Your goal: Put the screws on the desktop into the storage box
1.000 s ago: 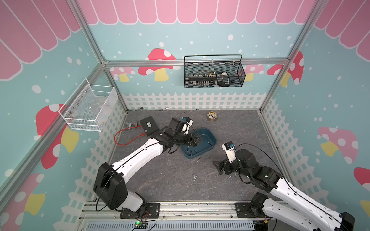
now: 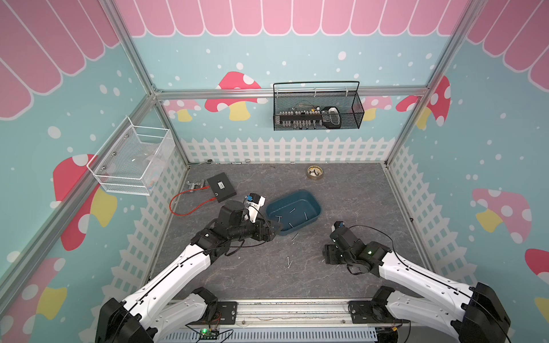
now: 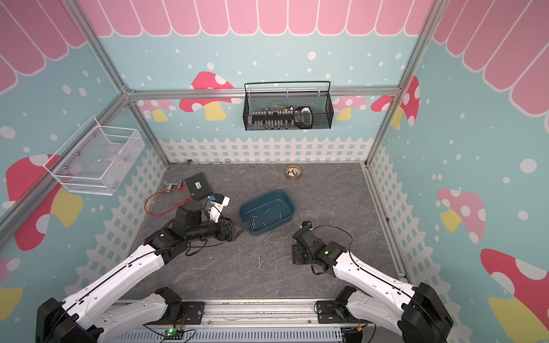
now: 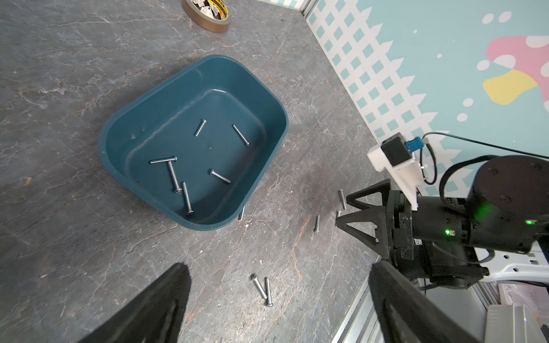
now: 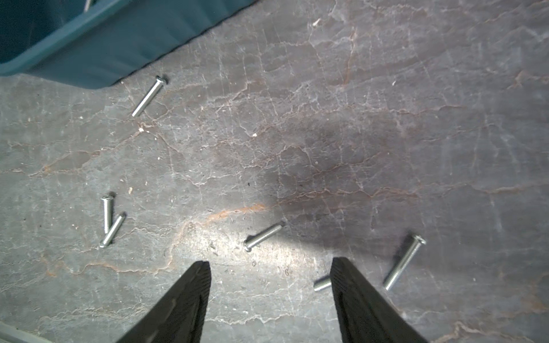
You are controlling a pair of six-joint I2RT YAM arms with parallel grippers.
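Observation:
A dark teal storage box (image 4: 194, 143) holds several silver screws. More screws lie loose on the grey desktop (image 4: 85, 240): a pair (image 4: 260, 288) in front of the box, one (image 5: 147, 96) beside its wall, and others (image 5: 262, 236) under my right gripper. My left gripper is open above the desk near the box's left front, nothing between its fingers. My right gripper hangs low on the right with its fingers apart; a screw (image 5: 322, 283) is partly hidden by one finger.
A tape roll (image 2: 314, 172) stands at the back. A black device (image 2: 221, 187) with a red cable lies at the left rear. Wire baskets (image 2: 318, 108) hang on the back and left walls. The desktop right of the box is mostly clear.
My left gripper has moved from over the box toward the front left, uncovering more of the box. My right arm has shifted, its gripper now pointing more downward.

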